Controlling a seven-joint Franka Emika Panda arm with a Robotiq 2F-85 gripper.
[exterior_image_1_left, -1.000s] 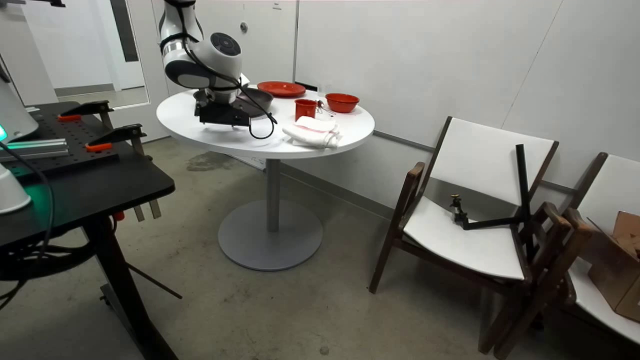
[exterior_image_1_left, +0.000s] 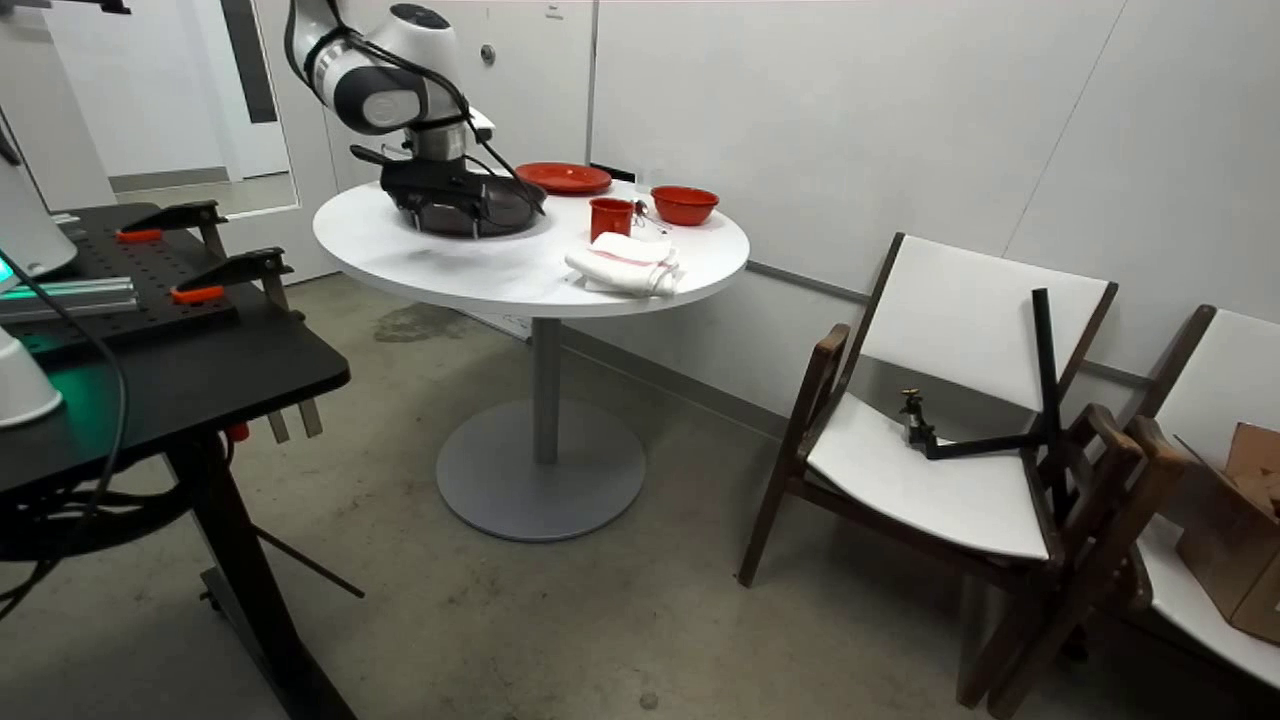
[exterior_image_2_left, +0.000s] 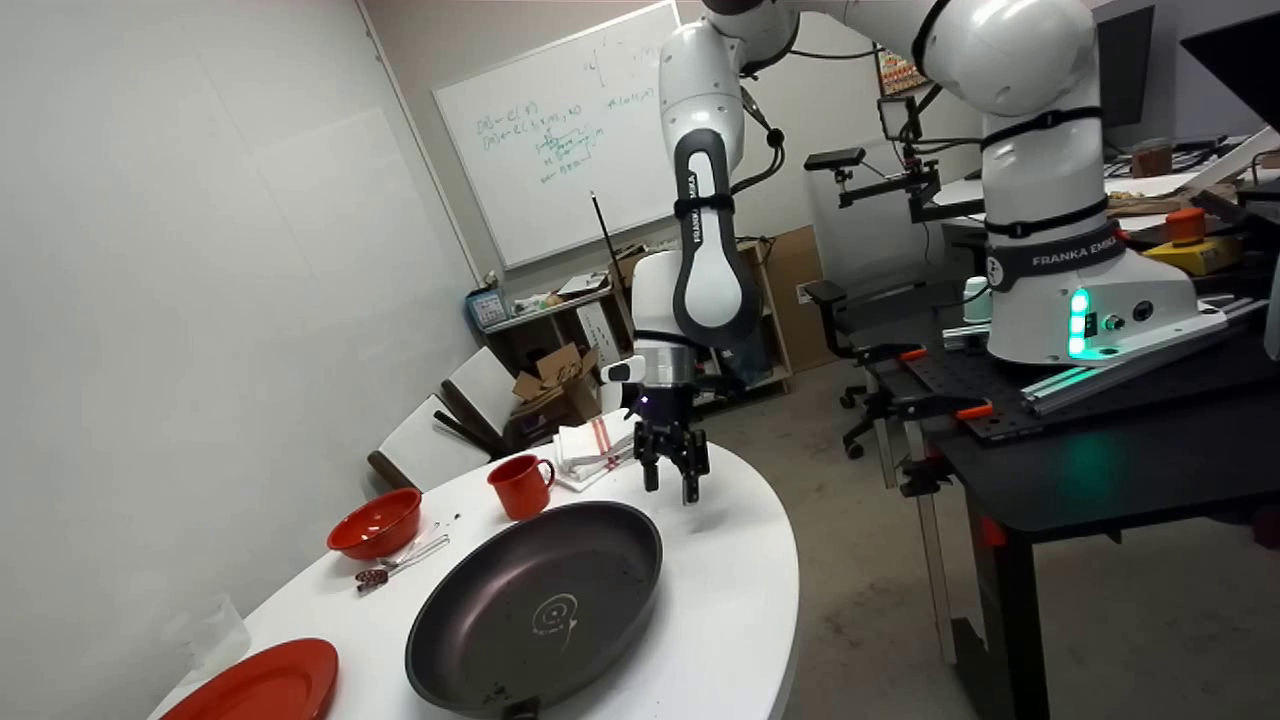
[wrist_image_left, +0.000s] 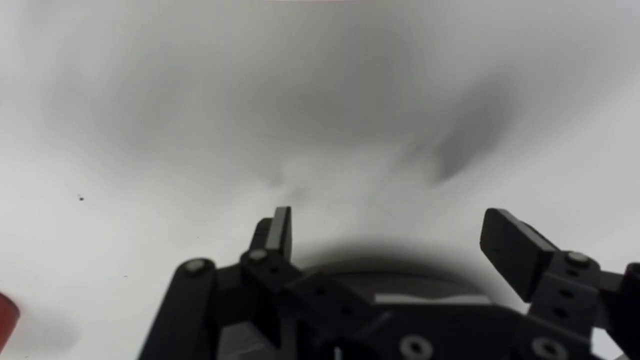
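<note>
My gripper (exterior_image_2_left: 671, 490) points down over the white round table with its fingers spread and nothing between them. In the wrist view the gap of the open gripper shows bare white tabletop, with the dark rim of the pan (wrist_image_left: 384, 264) just below it. The large dark pan (exterior_image_2_left: 540, 600) lies on the table close beside the gripper in exterior view 2. From exterior view 1, the gripper (exterior_image_1_left: 446, 228) covers part of the pan (exterior_image_1_left: 510, 206). A red mug (exterior_image_2_left: 521, 486) and a folded white towel (exterior_image_2_left: 588, 444) stand a little farther along.
A red bowl (exterior_image_2_left: 375, 524) and metal utensils (exterior_image_2_left: 402, 564) lie across the table. The red plate (exterior_image_1_left: 564, 178) sits at the back. The tabletop (exterior_image_2_left: 738, 564) is bare along the side toward the black robot bench (exterior_image_1_left: 240, 384).
The arm has swung left and risen slightly in exterior view 1, and its wrist has turned. Both fingers now show pointing down near the pan. The tableware stays where it was.
</note>
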